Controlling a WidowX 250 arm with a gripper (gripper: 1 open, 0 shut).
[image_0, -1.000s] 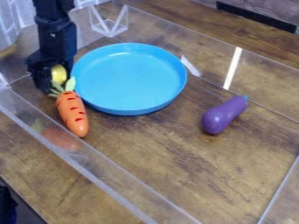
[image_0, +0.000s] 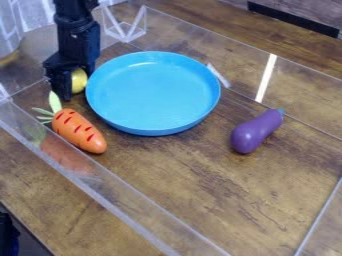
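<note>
My black gripper (image_0: 68, 74) is at the upper left of the camera view, beside the left rim of a blue plate (image_0: 152, 93). It is shut on a yellow object (image_0: 78, 82), mostly hidden by the fingers. An orange toy carrot (image_0: 78, 129) with green leaves lies just below the gripper and left of the plate's lower edge.
A purple eggplant (image_0: 255, 131) lies on the wooden table (image_0: 214, 200) to the right of the plate. A clear plastic barrier runs diagonally along the left. The lower middle and right of the table are clear.
The carrot has shifted slightly left and its leafy end now points further left. The gripper and yellow object have moved slightly up, and the plate slightly right.
</note>
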